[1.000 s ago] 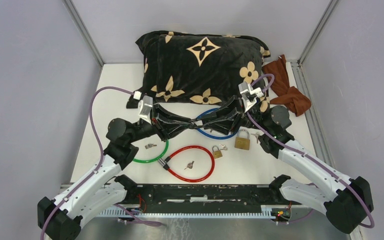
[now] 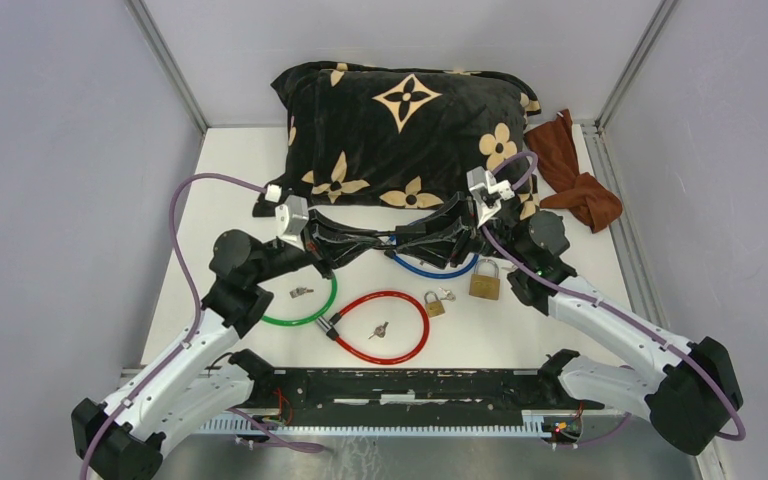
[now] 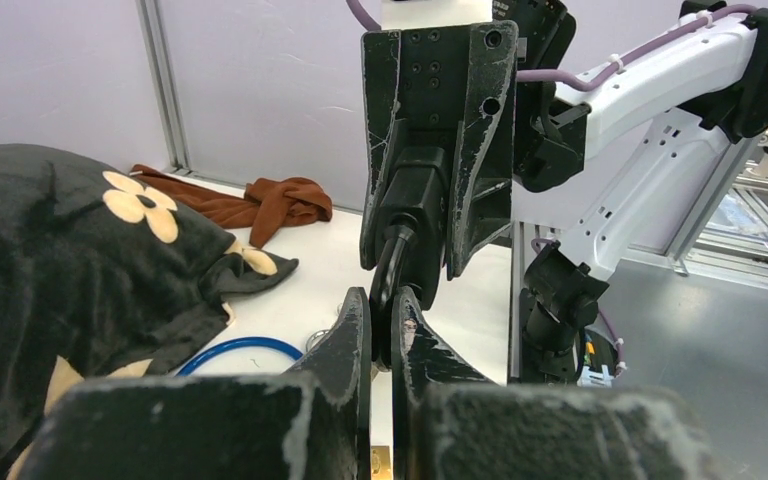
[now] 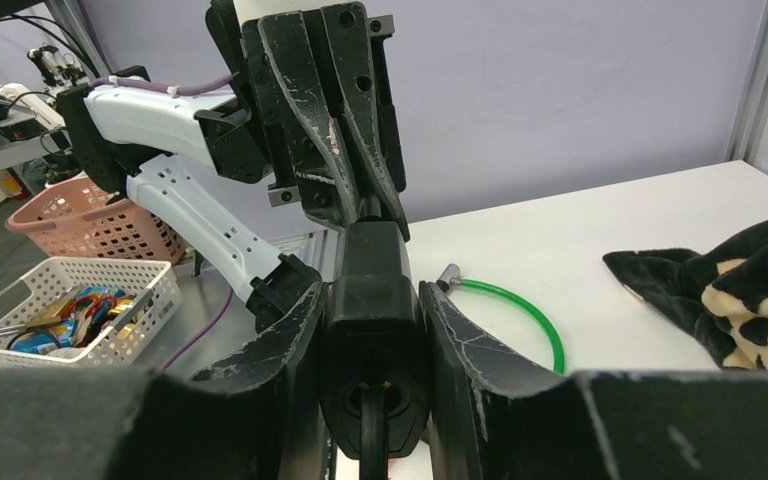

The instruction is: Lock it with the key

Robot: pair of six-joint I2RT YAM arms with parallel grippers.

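At mid-table the two grippers meet tip to tip in the top view. My left gripper (image 2: 384, 242) is shut on a slim black piece (image 3: 390, 262), whose exact kind I cannot make out. That piece runs up to a black lock-like block (image 4: 373, 340) between the fingers of my right gripper (image 2: 408, 243). In the right wrist view the fingers lie along both sides of the block, but whether they clamp it cannot be told. A dark rod hangs below its round hole. No key blade or keyhole shows clearly at the meeting point.
Below the arms lie a red cable lock (image 2: 426, 325), a green cable (image 2: 333, 300), a small brass padlock (image 2: 435, 309) and a larger one (image 2: 485, 288). Loose keys (image 2: 380, 330) lie nearby. Behind sits a dark patterned cushion (image 2: 400, 120); a brown cloth (image 2: 588, 197) is at right.
The right gripper and wrist have shifted slightly to the left and towards the front, closing in on the left gripper. The left arm has hardly moved. Items on the table look the same.
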